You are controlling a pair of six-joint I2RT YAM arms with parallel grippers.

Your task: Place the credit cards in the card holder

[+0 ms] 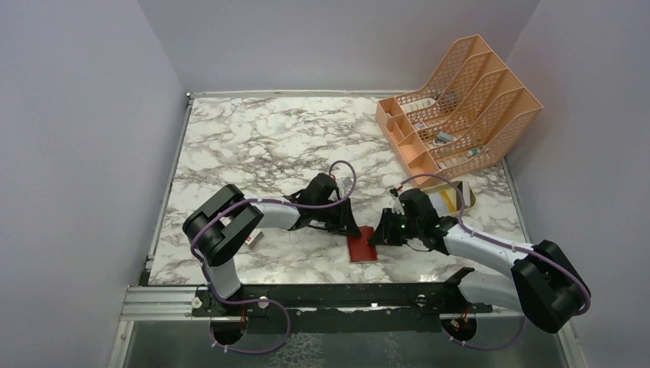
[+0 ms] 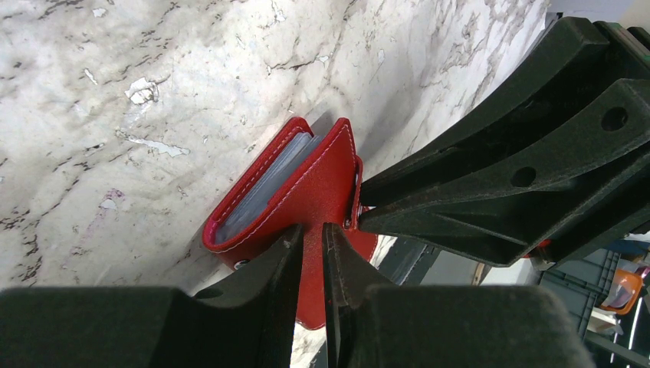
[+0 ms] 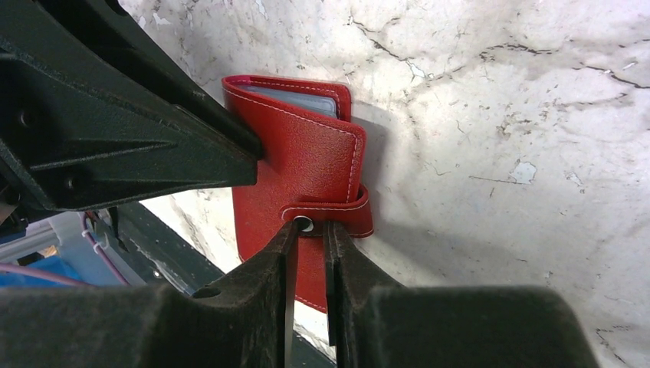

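Note:
A red leather card holder [image 1: 362, 245] stands on the marble table near the front edge, its clear sleeves [image 2: 268, 184] showing along the top. Whether cards sit inside those sleeves I cannot tell. My left gripper is shut on the holder's red leather. From the other side, my right gripper is at the strap [image 3: 337, 211] with the metal snap. Its fingers are close together with a narrow gap, and whether they pinch the strap is unclear. Both grippers stand very near each other at the holder.
A peach slotted organizer [image 1: 414, 157] with small items leans at the back right. Beside the right arm lies an open box [image 1: 464, 201] with something yellow in it. A small white object [image 1: 254, 238] is partly behind the left arm. The table's back left is clear.

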